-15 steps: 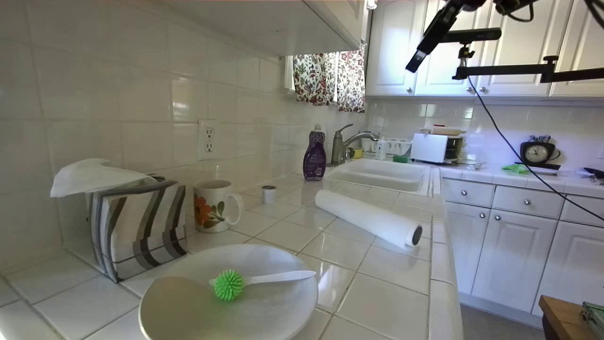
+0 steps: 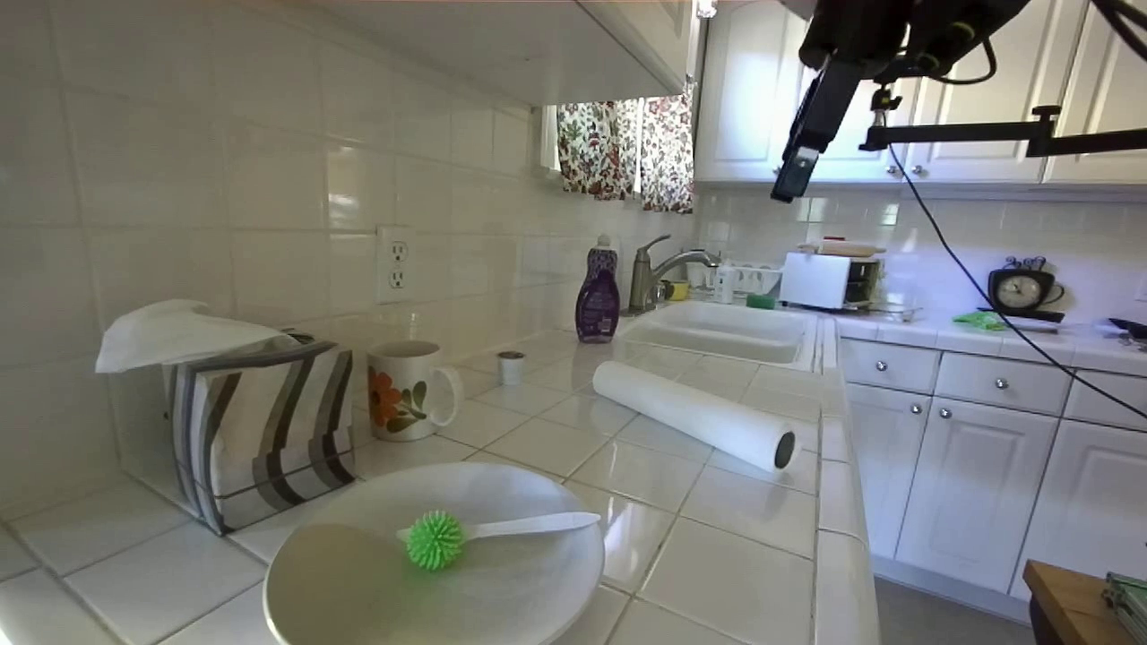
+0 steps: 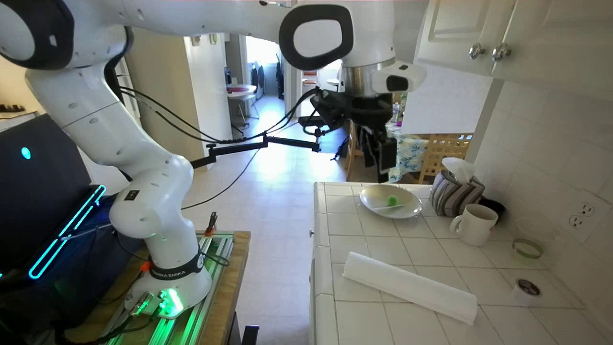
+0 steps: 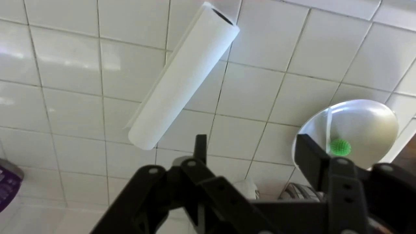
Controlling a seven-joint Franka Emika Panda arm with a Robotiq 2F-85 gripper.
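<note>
My gripper is high over the tiled counter, its two fingers apart with nothing between them. In the second exterior view the gripper (image 3: 386, 164) hangs above the counter's edge, its fingers pointing down. A white paper roll (image 4: 184, 80) lies diagonally on the tiles, well below and clear of the fingers. On the counter stands a pale bowl (image 2: 505, 602). A brush with a green spiky head (image 2: 435, 541) and white handle rests inside it. One finger partly covers the bowl (image 4: 372, 117) in the wrist view.
A striped tissue box (image 2: 274, 430) and a flowered mug (image 2: 400, 392) stand near the wall. Farther along are a small white container (image 2: 511, 370), a purple bottle (image 2: 599, 296) and the sink (image 2: 715, 328). Bare tiles surround the roll.
My gripper has come down in the first exterior view, and its fingers point more steeply downward. The paper roll has shifted very slightly left there. The bowl and brush have stayed put.
</note>
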